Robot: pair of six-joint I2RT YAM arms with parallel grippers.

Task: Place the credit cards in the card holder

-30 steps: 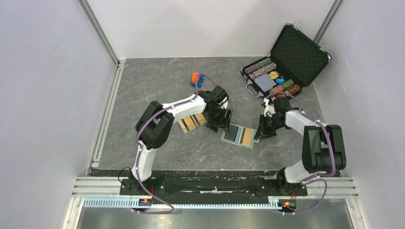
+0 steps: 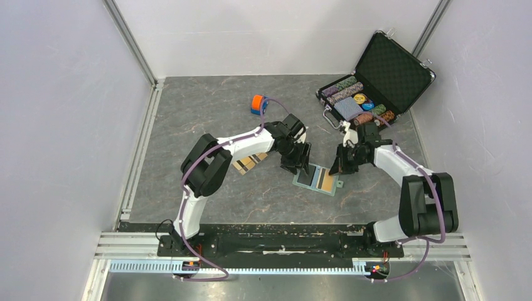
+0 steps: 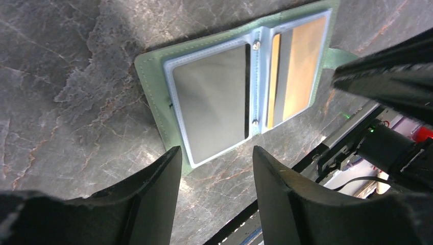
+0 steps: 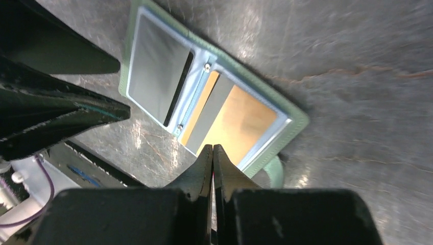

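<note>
The open card holder lies mint green on the grey table. Its left pocket shows a dark grey panel; the right one holds gold and grey cards. My left gripper hovers at the holder's left side, fingers apart and empty. My right gripper is shut at the holder's right edge, nothing showing between its fingertips. More striped gold cards lie left of the holder, partly under the left arm.
An open black case of poker chips stands at back right. An orange and blue object sits at the back middle. The table's left and front-left areas are clear.
My left gripper has moved right and slightly toward the front, over the holder. The right gripper has moved left to the holder's right part.
</note>
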